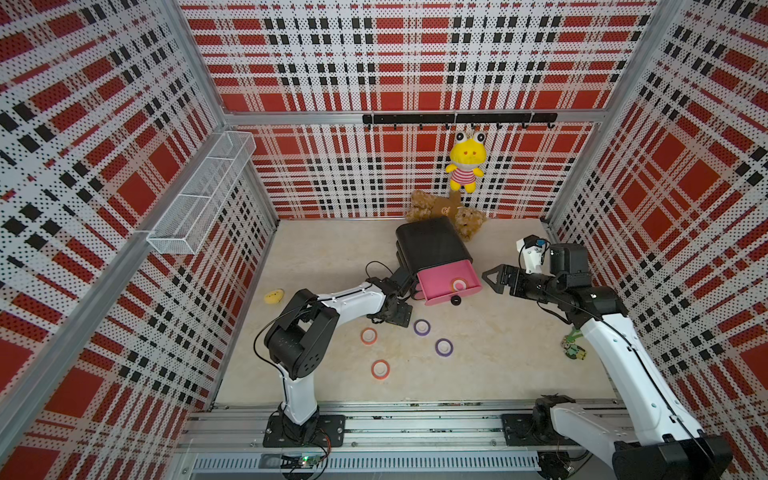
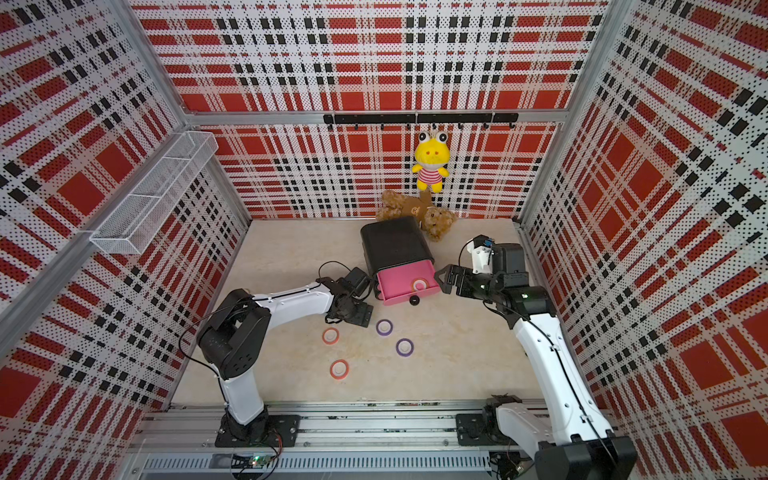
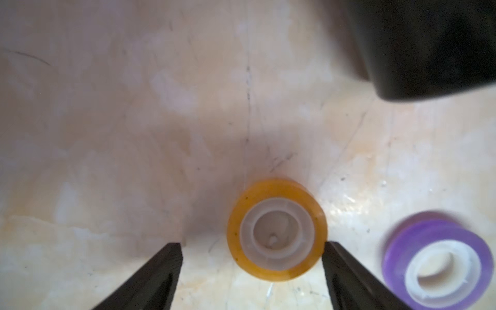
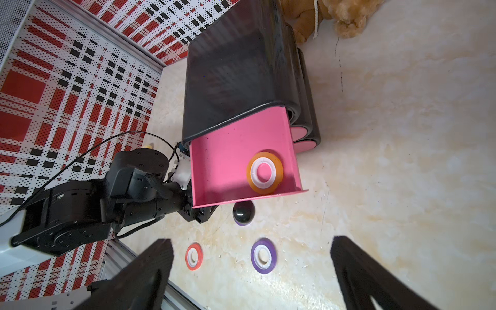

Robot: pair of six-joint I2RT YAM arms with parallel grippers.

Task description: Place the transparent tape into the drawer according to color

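Note:
In the left wrist view a yellow tape roll point(image 3: 235, 227) lies flat on the table between the fingertips of my open left gripper. The top views hide that roll under the left hand. The open pink drawer point(image 4: 217, 178) juts from the black cabinet point(image 4: 232, 67), and another yellow tape roll point(image 4: 278, 173) rests inside at its right. Two purple rolls lie on the table, one purple roll point(image 1: 444, 347) nearer the front. Two red rolls, including a red roll point(image 1: 380, 369), lie to the left. My right gripper hangs open and empty, right of the drawer.
A black knob point(image 4: 243, 211) sticks out from the drawer front, close to the left hand. A teddy bear lies behind the cabinet. A small yellow object point(image 1: 273, 296) lies at the left. Table space point(image 1: 512, 352) at front right is bare except for a small green-and-yellow object.

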